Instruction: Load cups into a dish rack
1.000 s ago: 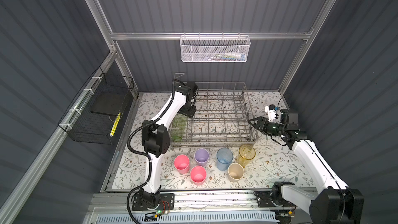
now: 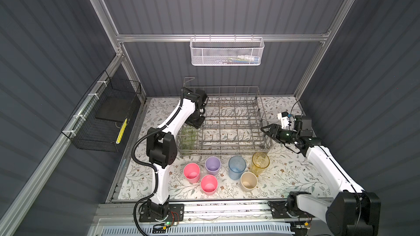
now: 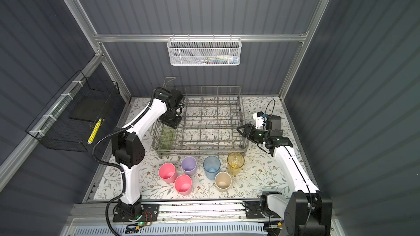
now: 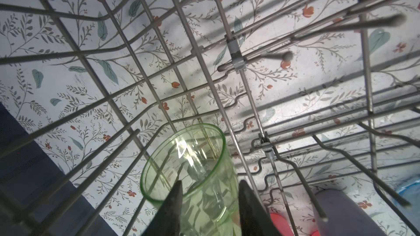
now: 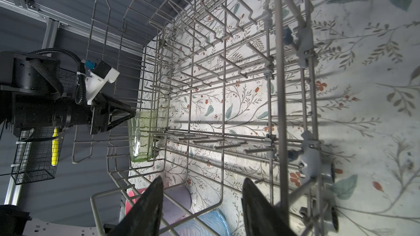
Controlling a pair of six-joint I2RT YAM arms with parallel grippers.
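Observation:
A green translucent cup (image 4: 188, 157) is inside the wire dish rack (image 2: 231, 153), at its left front, with my left gripper shut on it near the rim. In front of the rack stand two pink cups (image 2: 191, 171) (image 2: 209, 183), a purple cup (image 2: 212, 164), a blue cup (image 2: 237, 167), a yellow cup (image 2: 260, 162) and a beige cup (image 2: 248, 181). My right gripper is open at the rack's right side, with nothing held.
A white mesh basket (image 2: 226, 52) hangs on the back wall and a black wire basket (image 2: 87, 135) on the left. The middle of the rack is empty. Bare table shows right of the rack.
The left arm and its gripper have lowered slightly toward the rack's front-left. The right arm has shifted slightly left.

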